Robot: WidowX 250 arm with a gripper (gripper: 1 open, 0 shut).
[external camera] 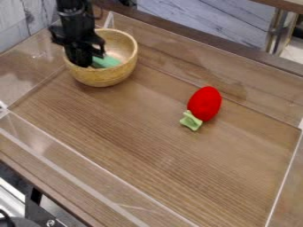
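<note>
A tan bowl [116, 69] sits at the upper left of the table, with a green item [104, 60] inside it. My gripper [83, 49] is over the bowl's left part, dark and partly hiding what lies under it; whether it is open or shut is hard to tell. A red object [204, 104] with a small pale green piece [190, 120] at its lower left lies right of centre.
The wooden table [142, 168] is clear across the front and middle. A shelf-like edge [278, 5] shows at the top right, and the arm comes in from the top left.
</note>
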